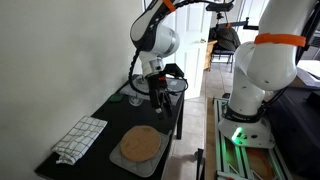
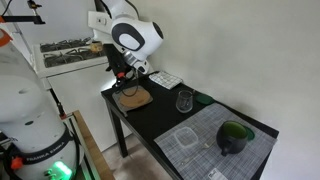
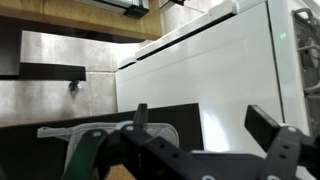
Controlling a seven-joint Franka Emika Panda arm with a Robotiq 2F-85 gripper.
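Note:
In the wrist view my gripper is open, its two black fingers wide apart with nothing between them. It hangs above the black table near the table's edge in exterior view 1, beyond a round brown board on a grey mat. Exterior view 2 has the arm at the far left end of the table, close to the board. The wrist view looks past the table edge to the tiled floor and a white cabinet.
A checkered cloth lies by the wall. At the table's other end are a dark pot, a glass jar, a green item and a grey mat. Bare black table lies between the board and these things.

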